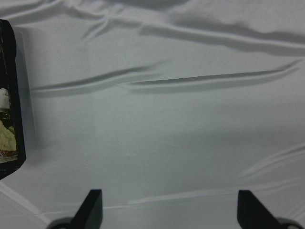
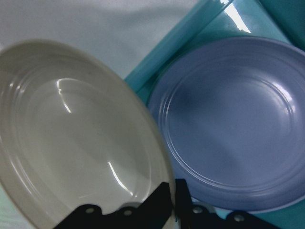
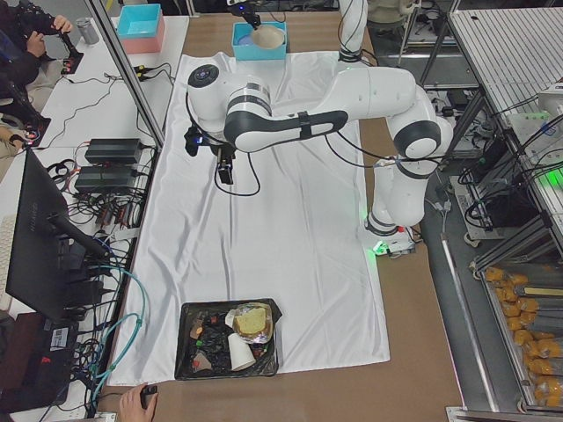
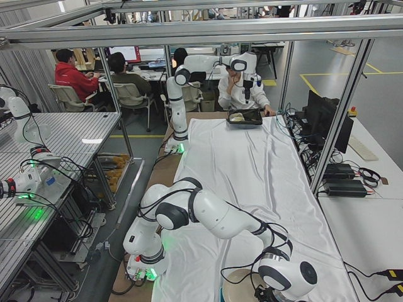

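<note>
In the right wrist view my right gripper is shut on the rim of a cream plate [image 2: 71, 138]. Beside it a blue plate [image 2: 228, 119] lies in a teal bin [image 2: 162, 52], seen also as a blue bin [image 3: 242, 49] at the back of the camera left view. My left gripper stands open above white cloth, nothing between its fingers. In front of it is a black tray [image 3: 198, 356] holding food, a white cup and scraps.
The white cloth [image 3: 281, 246] between tray and bin is clear. Cables and monitor [image 3: 40, 246] line the left side. Another bin [image 3: 141, 26] stands on the side table.
</note>
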